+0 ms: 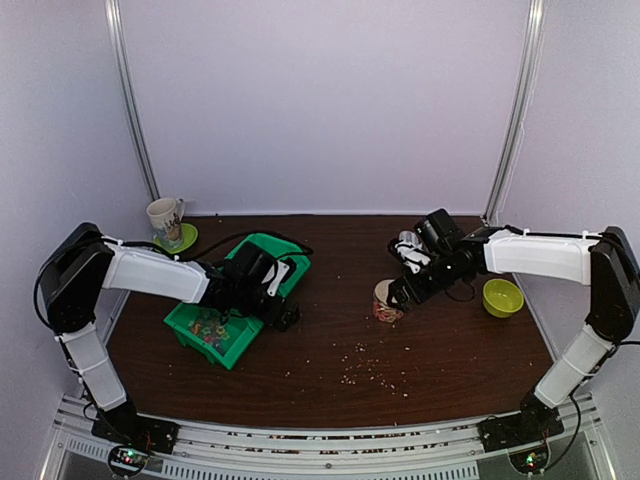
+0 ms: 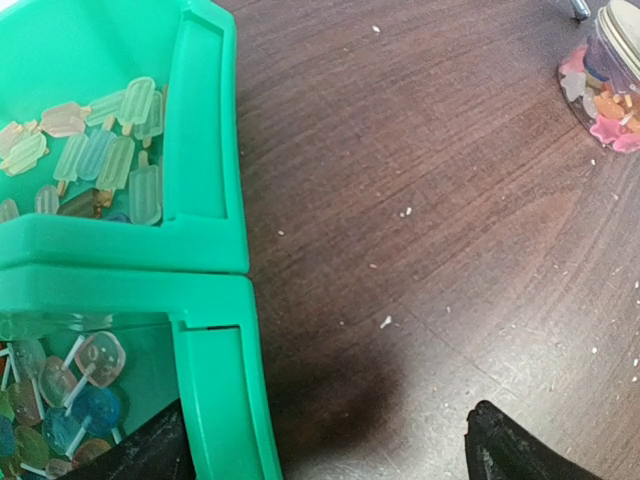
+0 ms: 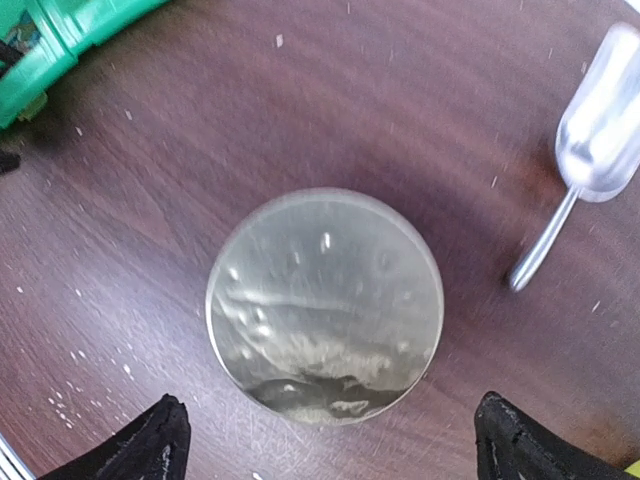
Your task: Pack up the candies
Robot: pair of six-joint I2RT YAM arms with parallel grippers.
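A round jar (image 1: pixel 388 303) of candies stands mid-table with a lid on; from above, its lid is a shiny grey disc, and the left wrist view shows the jar's side (image 2: pixel 606 95) with star candies. My right gripper (image 1: pixel 398 293) is open just above and beside it. The divided green bin (image 2: pixel 225 390) holds popsicle candies (image 2: pixel 115 160) in one compartment and lollipop candies (image 2: pixel 75 410) in another. My left gripper (image 1: pixel 283 316) is open at the bin's right wall, one finger (image 2: pixel 155 450) inside the wall, the other (image 2: pixel 500 445) over bare table.
A metal scoop (image 3: pixel 595 130) lies behind the jar. A yellow-green bowl (image 1: pixel 502 298) is at the right, a mug (image 1: pixel 165 220) on a green dish at the back left. White crumbs (image 1: pixel 365 370) dot the front; the table between bin and jar is otherwise clear.
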